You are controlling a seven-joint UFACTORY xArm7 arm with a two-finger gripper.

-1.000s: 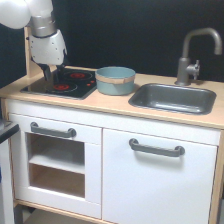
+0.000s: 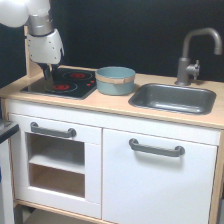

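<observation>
At the upper left, the white arm reaches down over the black two-ring stove top. My gripper is low over the stove's left back part. Its dark fingers blend into the black surface, so their gap and anything between them are hard to make out. A grey-green pot sits on the wooden counter just right of the stove, apart from my gripper.
A metal sink with a grey faucet takes up the counter's right side. Below are an open shelf at left and a white door with a grey handle. A dark-topped object stands at the left edge.
The arm's hand has shifted very slightly at the upper left, still over the stove. The pot has stayed in place.
</observation>
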